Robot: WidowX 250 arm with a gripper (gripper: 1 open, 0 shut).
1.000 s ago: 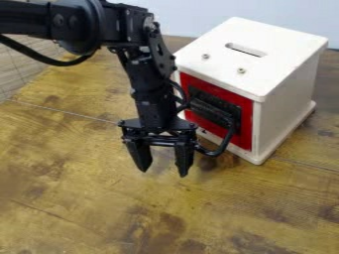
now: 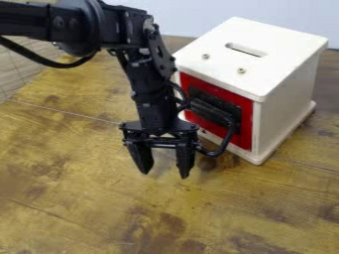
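Observation:
My black gripper (image 2: 163, 164) hangs over the wooden table (image 2: 106, 213), its two fingers pointing down and apart, with nothing between them. Just behind it and to the right stands a white box (image 2: 288, 119) with a slot and two screws on its top. Its front carries a red panel (image 2: 241, 141) with a black fitting, partly hidden by my arm and cable.
The table is clear in front of the gripper and to the left. A pale wall (image 2: 199, 12) is at the back, and a tiled surface shows beyond the table's left edge.

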